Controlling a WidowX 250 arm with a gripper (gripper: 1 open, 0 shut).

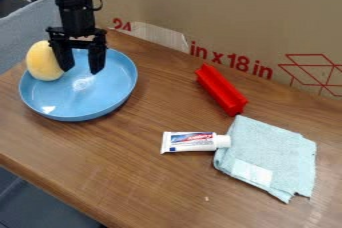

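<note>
My black gripper [78, 47] hangs over the back half of a blue plate [76, 97], its fingers open. A pale yellow rounded object [42, 62] rests at the plate's back left, just left of the gripper. I see nothing clearly held between the fingers.
A red elongated object [221, 89] lies at the back right. A toothpaste tube [195, 142] and a folded light blue cloth [267, 157] lie at the front right. A cardboard box [227, 22] stands behind. The middle of the wooden table is clear.
</note>
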